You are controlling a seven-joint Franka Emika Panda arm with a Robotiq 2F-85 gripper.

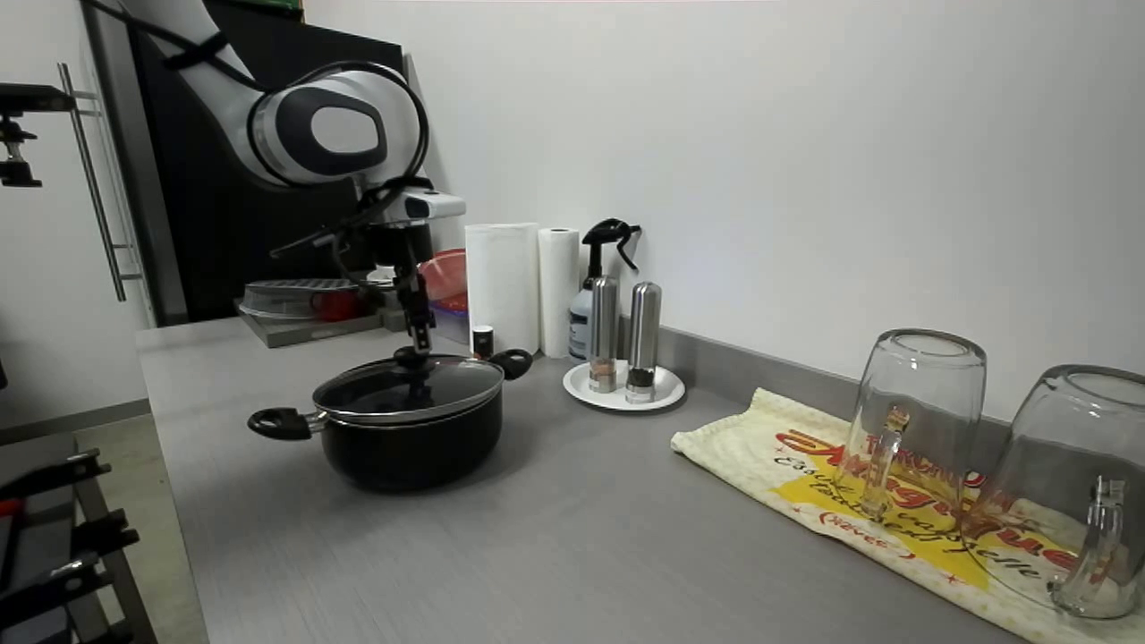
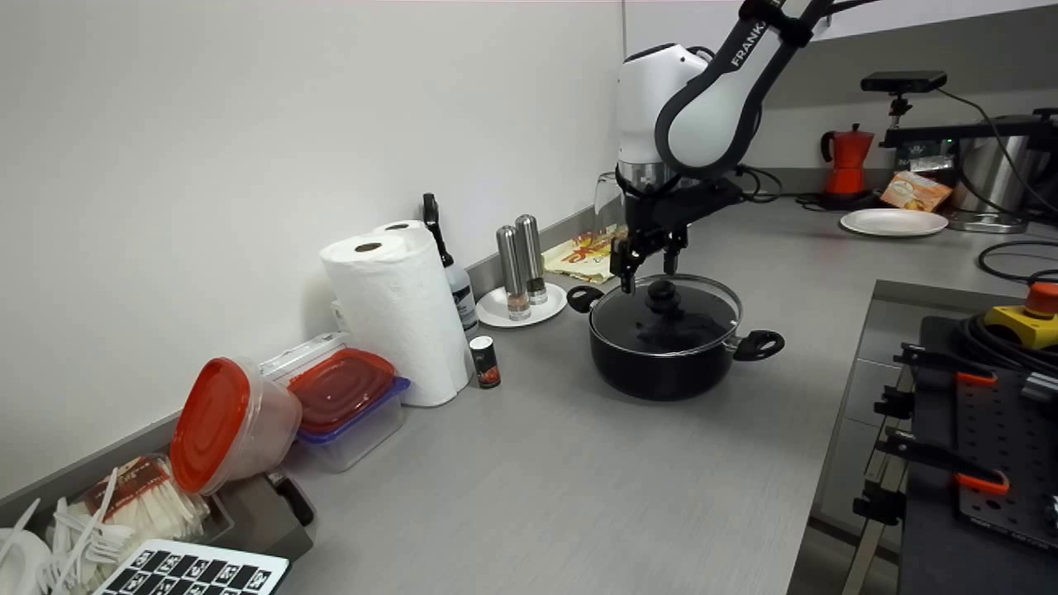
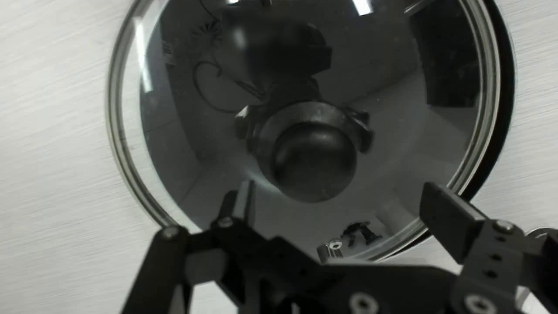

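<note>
A black two-handled pot [image 1: 413, 452] stands on the grey counter, covered by a glass lid [image 2: 697, 316] with a metal rim. The lid's round black knob [image 3: 314, 162] rises at its middle. My gripper hangs over the lid, open, its fingers spread wide with nothing between them. In the wrist view the knob lies beyond the line of the fingertips, nearer the left finger [image 3: 244, 201] than the right. From the second exterior view, the gripper [image 2: 646, 274] is just above the lid on the wall side of the knob.
Toward the wall are a white plate [image 1: 678, 392] with two metal grinders, a small black jar [image 2: 483, 362] and paper towel rolls [image 2: 407, 327]. Two upturned glass mugs [image 1: 912, 429] rest on a cloth [image 1: 751, 440]. Counter in front of the pot is clear.
</note>
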